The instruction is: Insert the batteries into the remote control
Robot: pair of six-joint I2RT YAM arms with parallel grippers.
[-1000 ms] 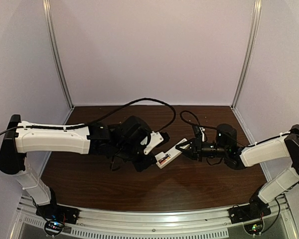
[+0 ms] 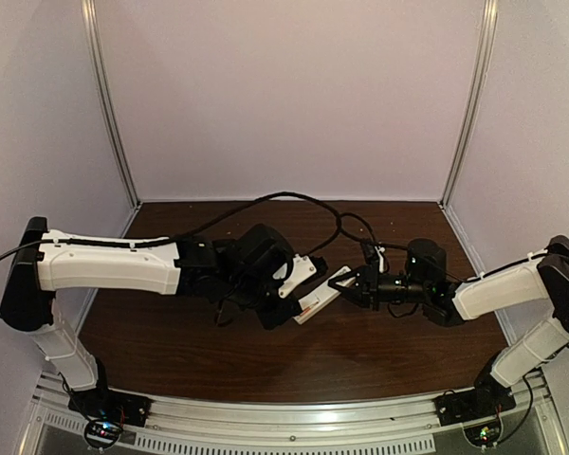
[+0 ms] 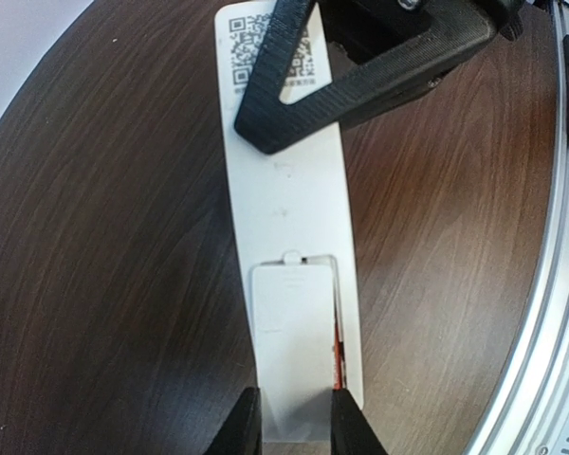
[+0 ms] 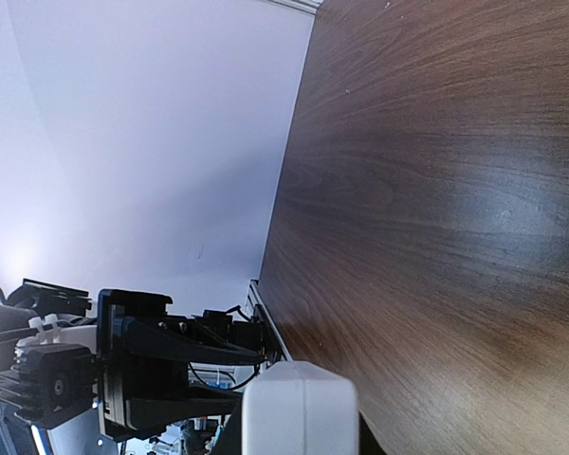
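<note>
The white remote control (image 3: pixel 289 209) is gripped at its QR-code end by my right gripper (image 2: pixel 343 284), back side showing in the left wrist view. My left gripper is shut on the battery cover (image 3: pixel 292 322), which lies over the battery compartment slightly off to the left; a sliver of red battery shows along its right edge. In the right wrist view the remote's white end (image 4: pixel 299 412) fills the bottom centre, with the left gripper beyond it.
The dark wooden table (image 2: pixel 199 360) is otherwise clear. Pale walls surround it, and a metal rail (image 2: pixel 294 412) runs along the front edge. Cables arch above both arms.
My left gripper has moved slightly right with the cover, which now hides more of the compartment and battery. The right gripper has shifted very little.
</note>
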